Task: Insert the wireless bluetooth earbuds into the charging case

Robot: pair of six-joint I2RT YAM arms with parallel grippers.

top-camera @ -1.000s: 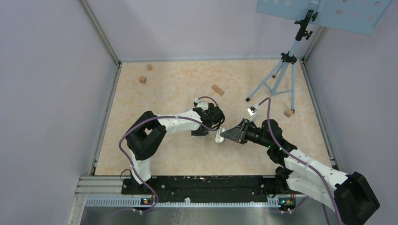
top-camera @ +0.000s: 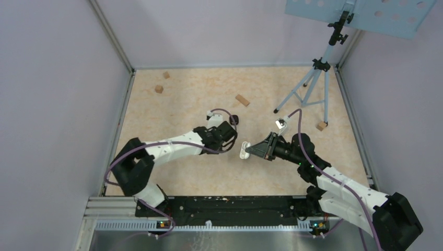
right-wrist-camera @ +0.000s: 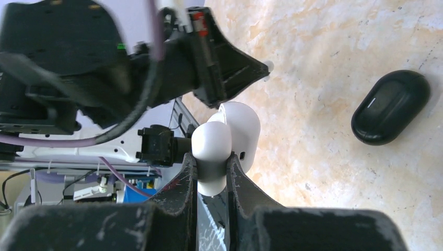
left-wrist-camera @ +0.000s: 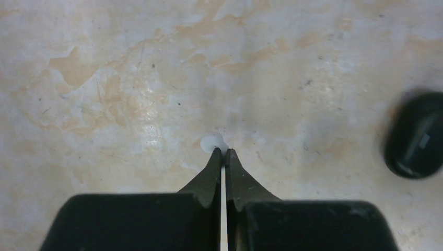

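Note:
A small white earbud (left-wrist-camera: 213, 141) is pinched at the fingertips of my left gripper, with its rounded end sticking out ahead. In the right wrist view the same earbud (right-wrist-camera: 269, 66) shows at the tip of the left gripper's dark fingers (right-wrist-camera: 249, 73), above the tabletop. My right gripper is shut on the white charging case (right-wrist-camera: 245, 128), which stands with its lid raised. From above, the case (top-camera: 243, 152) is seen at the right gripper's tip. The slots inside the case are hidden from these views.
On the table lies a black oval object (right-wrist-camera: 392, 107), beyond the two grippers; part of it shows from above too. A wooden block (top-camera: 242, 100) sits farther back, and a tripod (top-camera: 316, 78) stands at back right. The table's front middle is bare.
The left arm has drawn left, away from the case, with the earbud. The right arm is still.

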